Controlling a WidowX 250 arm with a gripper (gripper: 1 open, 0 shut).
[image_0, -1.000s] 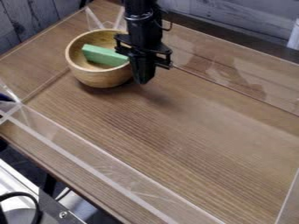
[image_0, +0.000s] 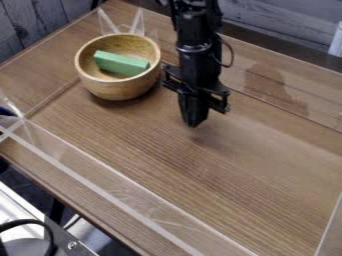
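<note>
A wooden bowl (image_0: 120, 86) sits at the upper left of the table, with a light green block (image_0: 123, 63) inside it. My black gripper (image_0: 195, 112) hangs over the table just right of the bowl, clear of it, its tip pointing down. It looks shut, with nothing visible between its fingers.
The bare wooden table (image_0: 201, 190) is clear across the middle, right and front. A clear plastic guard runs along its front left edge. A dark wall is behind, and a black cable lies at the bottom left corner.
My gripper has moved right and a little toward the front, away from the bowl. The green block stays in the bowl.
</note>
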